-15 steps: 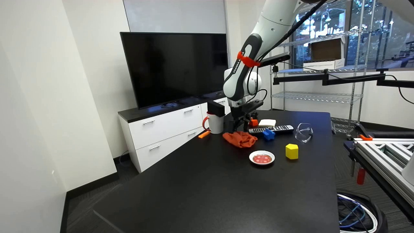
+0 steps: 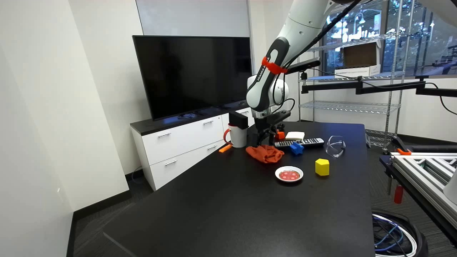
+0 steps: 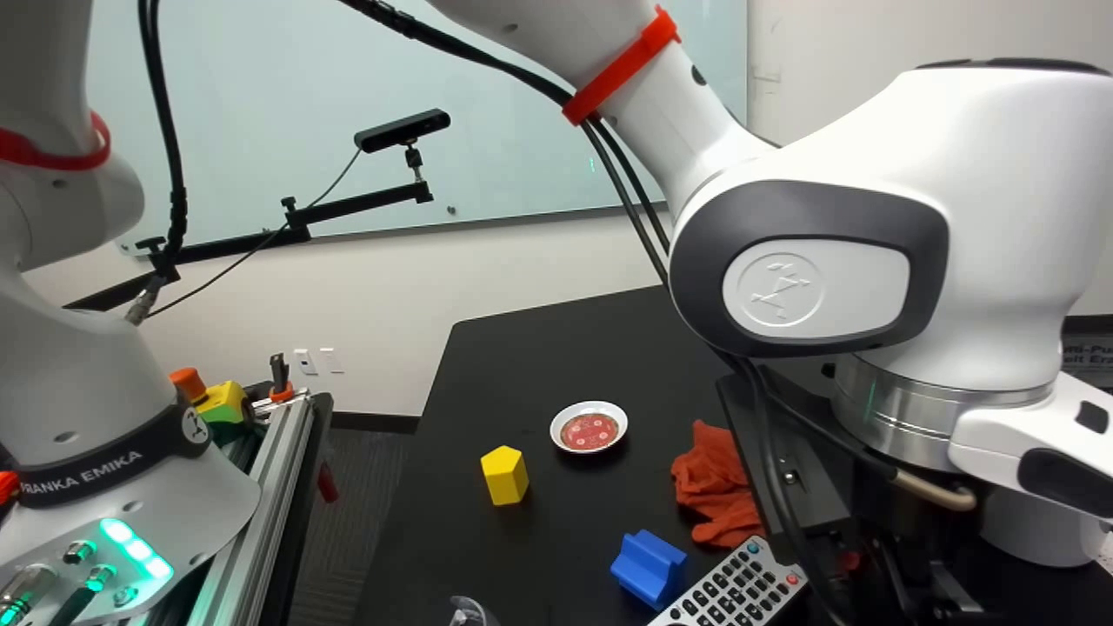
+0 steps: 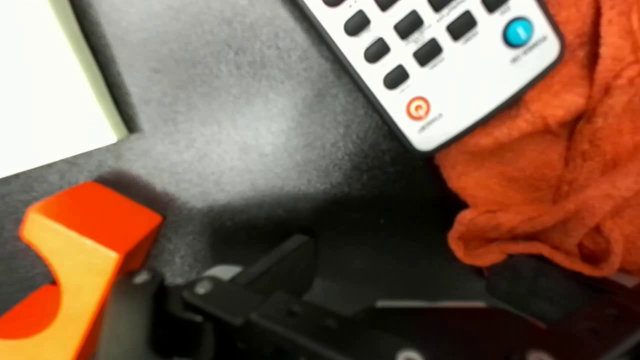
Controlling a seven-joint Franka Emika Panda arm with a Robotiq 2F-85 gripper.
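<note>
At the far end of the dark table, my gripper [image 2: 265, 140] hangs low, pointing down just behind the orange-red cloth [image 2: 266, 154]. Its fingers look spread apart in the wrist view, one near an orange block [image 4: 90, 228] at left and the other by the cloth at right. I see no object held between them, though the lower part of that view is dark and blurred. A remote [image 4: 408, 66] lies beside the cloth and touches or overlaps its edge. The gripper is mostly hidden behind the arm in exterior view 2.
A white mug [image 2: 239, 136] with a black object at its top stands left of the gripper. Nearby are a blue block [image 2: 296, 148], a white pad [image 2: 295, 135] and clear glasses [image 2: 335, 146]. A small dish [image 2: 280, 175] and yellow block [image 2: 322, 167] sit nearer; the table's front is clear.
</note>
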